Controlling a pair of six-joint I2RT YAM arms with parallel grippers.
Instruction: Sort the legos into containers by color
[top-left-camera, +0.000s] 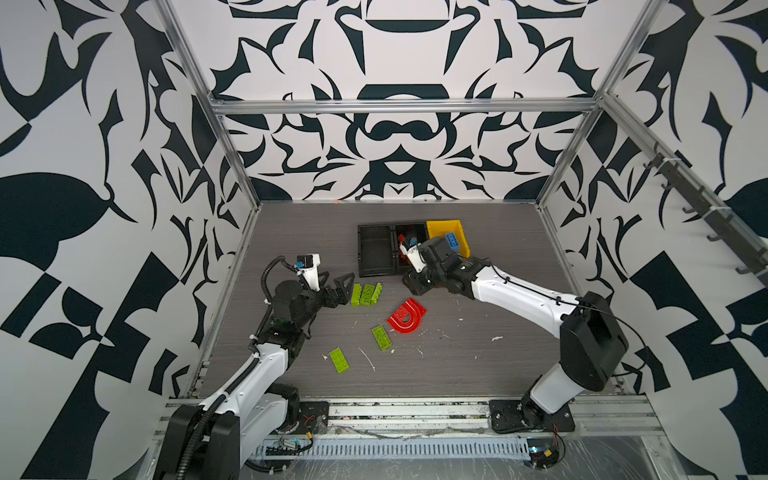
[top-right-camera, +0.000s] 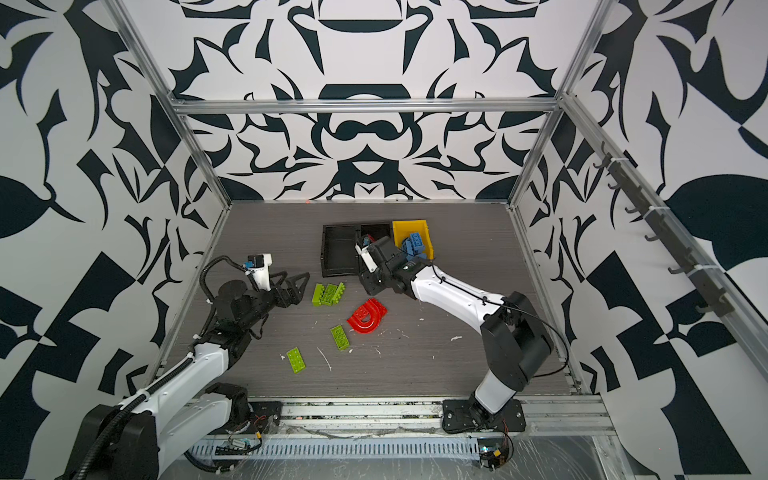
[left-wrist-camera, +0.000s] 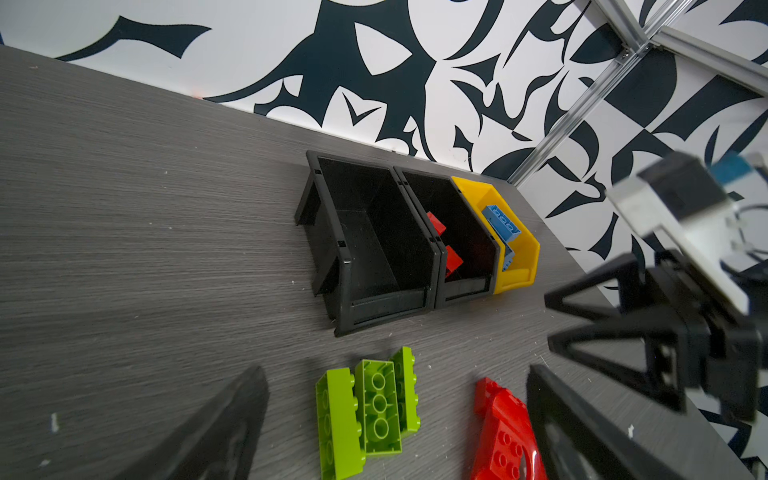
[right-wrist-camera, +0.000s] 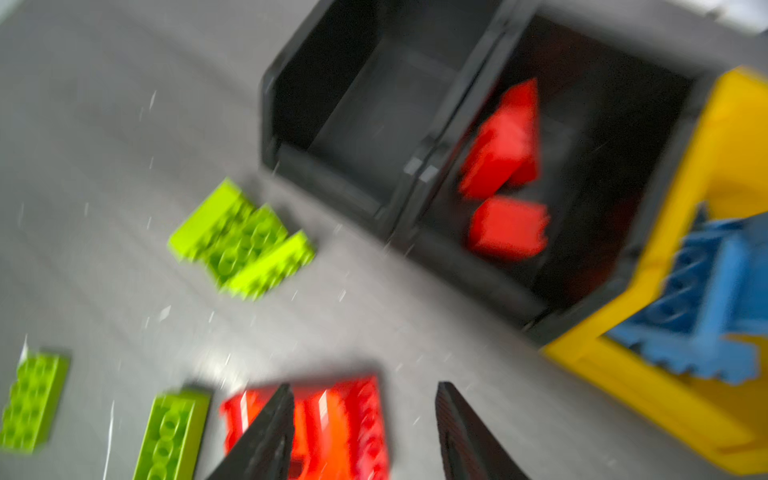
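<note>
My right gripper hangs open and empty above the red pieces (top-left-camera: 406, 320), just in front of the bins. My left gripper (top-left-camera: 344, 289) stands open at the left, beside a group of green bricks (top-left-camera: 366, 294). Two other green bricks (top-left-camera: 381, 337) (top-left-camera: 339, 359) lie nearer the front. The left black bin (left-wrist-camera: 368, 248) is empty. The middle black bin (right-wrist-camera: 444, 260) holds red bricks (right-wrist-camera: 504, 228). The yellow bin (left-wrist-camera: 524, 268) at the right holds blue bricks (left-wrist-camera: 502, 224).
The wooden table (top-left-camera: 296, 224) is clear at the back left and right, apart from small white scraps. Patterned walls and metal rails enclose it.
</note>
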